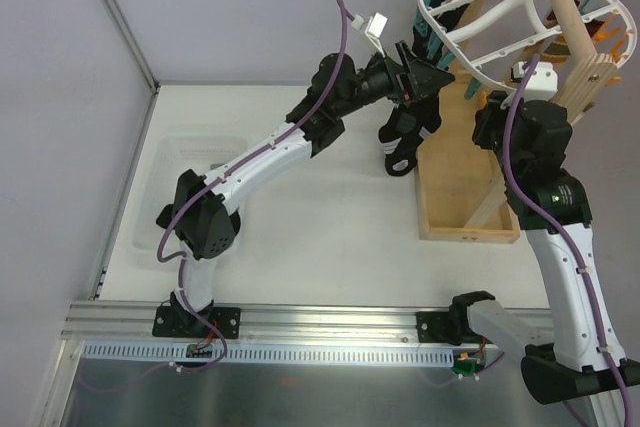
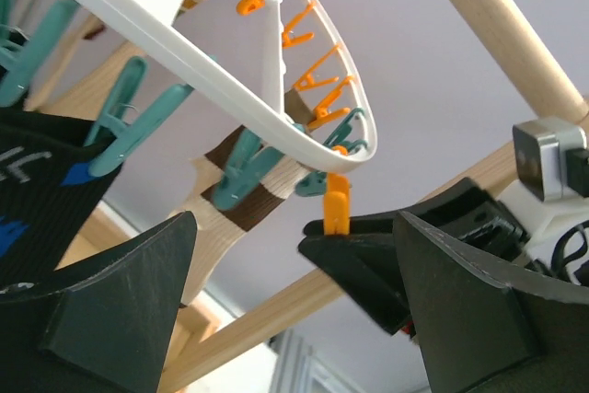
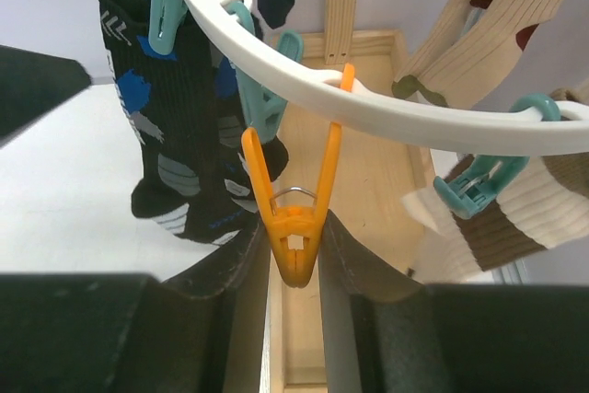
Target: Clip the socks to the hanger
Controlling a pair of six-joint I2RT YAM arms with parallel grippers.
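Note:
My right gripper is shut on an orange clip (image 3: pixel 295 260) below the white round hanger (image 3: pixel 405 117). The clip's two arms spread upward. My left gripper (image 1: pixel 432 77) is part open under the hanger's left side. In the left wrist view its fingers (image 2: pixel 110 306) stand apart, with no sock between them; the orange clip and right gripper show beyond the gap. A black sock with blue and grey patches (image 3: pixel 170 131) hangs by teal clips. Striped beige socks (image 3: pixel 497 218) hang on the right.
A white tray (image 1: pixel 145 217) with dark socks stands at the left, partly hidden by my left arm. The wooden stand (image 1: pixel 470 234) bears the hanger. Orange clips (image 2: pixel 322 85) line the rim. The middle of the table is clear.

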